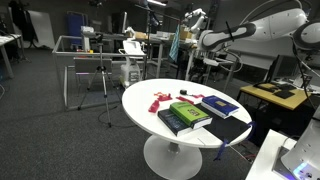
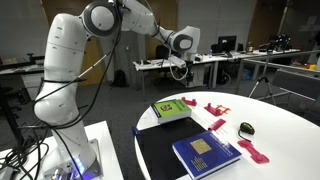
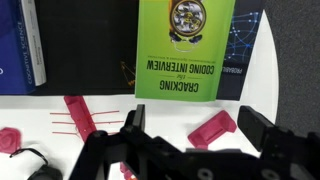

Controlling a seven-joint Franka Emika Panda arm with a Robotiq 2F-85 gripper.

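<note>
My gripper is open and empty, high above the round white table (image 1: 135, 98). In exterior view 1 it hangs over the table's far side (image 1: 203, 66). A green book, "Cracking the Coding Interview" (image 3: 180, 65), lies on top of a dark book (image 3: 240, 50) whose cover reads "Probability". A thick blue book (image 2: 205, 153) rests on a black mat (image 2: 185, 130). Small red pieces are scattered on the white surface, among them a block (image 3: 212, 130) and a red strip (image 3: 80, 118) with thin prongs. Nothing touches the fingers (image 3: 133, 125).
A small black object (image 2: 246, 130) with a cable lies among the red pieces. The left part of the table in exterior view 1 is bare. Away from the table stand a tripod (image 1: 103, 75) and, behind the arm, desks with monitors (image 2: 226, 45).
</note>
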